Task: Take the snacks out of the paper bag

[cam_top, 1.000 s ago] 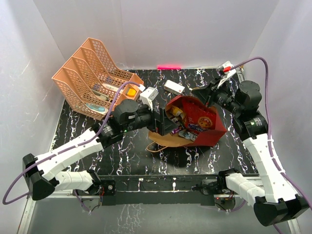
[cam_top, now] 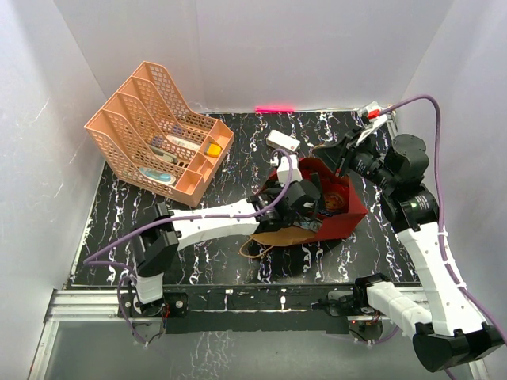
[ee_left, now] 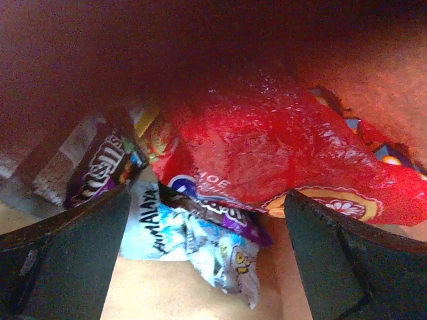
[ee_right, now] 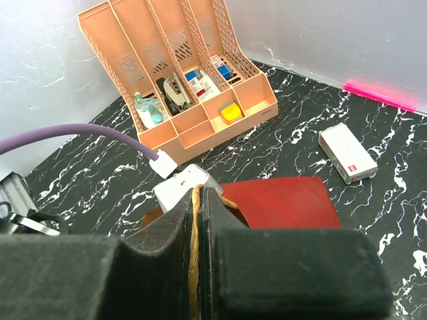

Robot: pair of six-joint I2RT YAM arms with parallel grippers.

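The red paper bag [cam_top: 346,225] stands with its mouth open, its brown inside partly covered by my left arm. Reaching down inside it is my left gripper, open, its fingers spread around the snacks without closing on any. Between and beyond those fingers lie a large red snack packet [ee_left: 247,143], a white-and-purple packet [ee_left: 193,233] and a dark purple packet [ee_left: 103,163]. At the bag's far right rim, my right gripper is shut on the thin twisted paper handle [ee_right: 195,260].
An orange organiser [cam_top: 190,182] with divided compartments stands at the back left. Behind the bag lies a small white box [cam_top: 283,141], and a pink strip [cam_top: 274,108] runs along the back edge. The dark marbled table is clear at left and front.
My left arm has moved right and its gripper has gone from the bag's left side down into its mouth, hiding more of the snacks. The right arm stays nearly still.
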